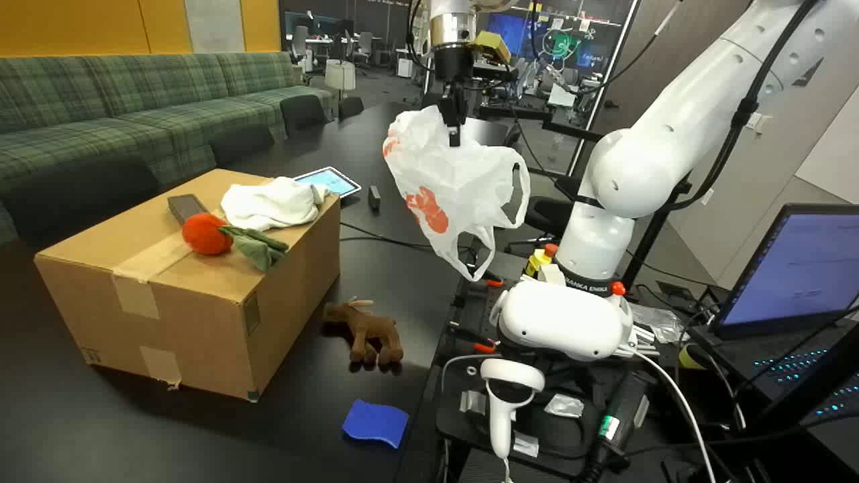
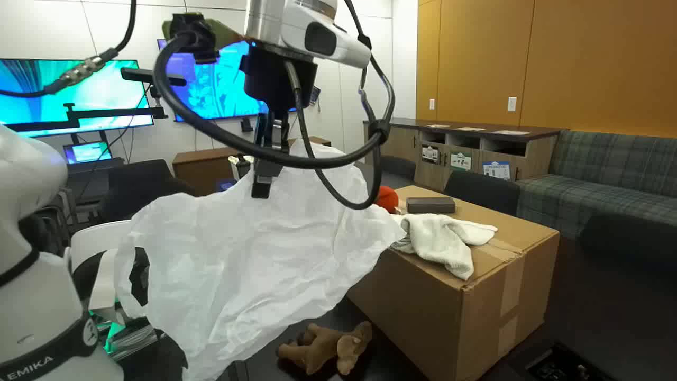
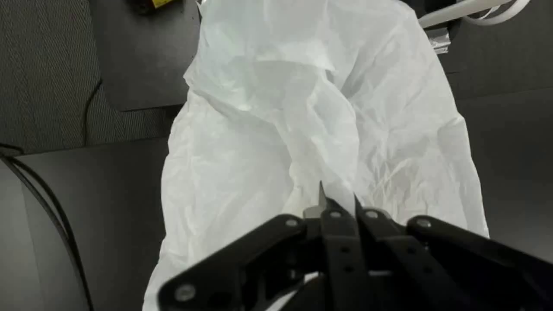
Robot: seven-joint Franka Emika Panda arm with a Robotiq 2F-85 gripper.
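A white plastic bag (image 1: 455, 181) with orange-red print hangs in the air beside the table edge, its loop handles dangling toward the robot base. My gripper (image 1: 455, 138) points down and is shut on the bag, pinching its upper part. In the second exterior view the crumpled bag (image 2: 254, 254) spreads out below the gripper (image 2: 262, 187). From the wrist, the bag (image 3: 321, 114) fills the middle of the view, and a fold of it runs in between the closed fingers of the gripper.
A cardboard box (image 1: 193, 282) on the black table carries a white cloth (image 1: 274, 202), an orange-red plush (image 1: 207, 234) and a dark grey case (image 1: 186, 208). Near it lie a brown plush animal (image 1: 366, 331) and a blue sponge (image 1: 376, 423). A white headset (image 1: 560, 318) sits by the robot base.
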